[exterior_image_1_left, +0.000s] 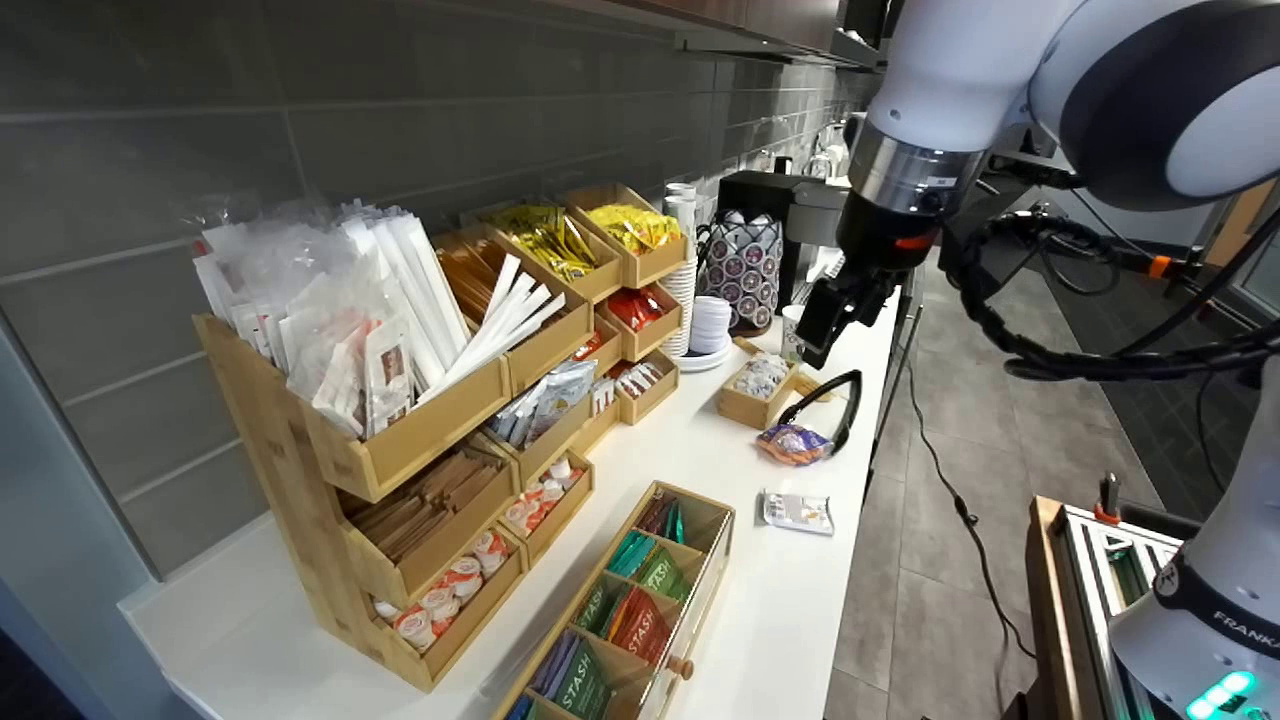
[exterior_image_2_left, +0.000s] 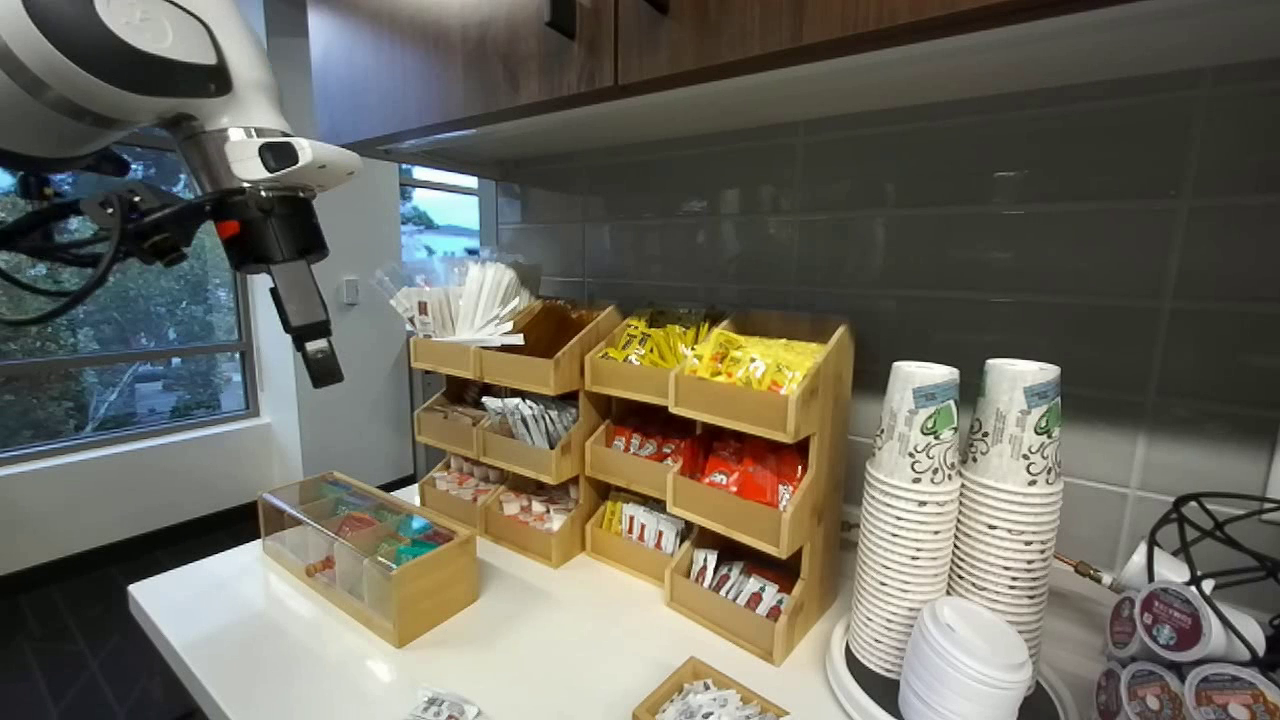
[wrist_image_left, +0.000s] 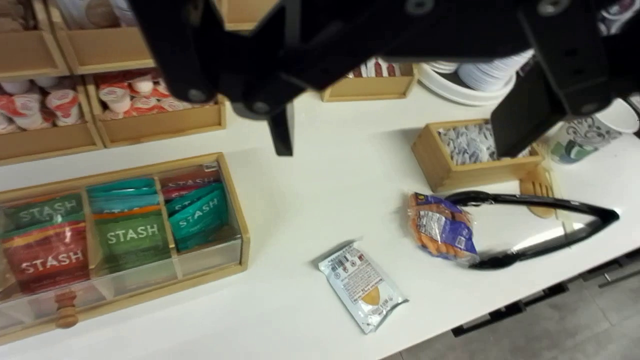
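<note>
High over the counter, my gripper is open, its two fingers wide apart with bare counter and part of a small wooden box in the gap below. In exterior view 1 the gripper (exterior_image_1_left: 818, 330) points down and to the left. A silver snack packet (wrist_image_left: 363, 287) lies flat near the counter's front edge. Right of it rests an orange and purple bag (wrist_image_left: 441, 228), touching a pair of black-rimmed tongs (wrist_image_left: 555, 207). A small wooden box (wrist_image_left: 474, 175) of wrapped pieces stands behind them, partly covered by one finger. The tea box (wrist_image_left: 244, 233) with Stash sachets sits to the left.
Tiered wooden shelves (exterior_image_2_left: 828, 528) of condiments and creamers line the wall. Stacked paper cups (exterior_image_2_left: 912, 516) and lids (exterior_image_2_left: 966, 660) stand beside them. Overhead hangs a cabinet (exterior_image_2_left: 720, 48). Between the tea box and the packet the counter (wrist_image_left: 288, 210) is clear.
</note>
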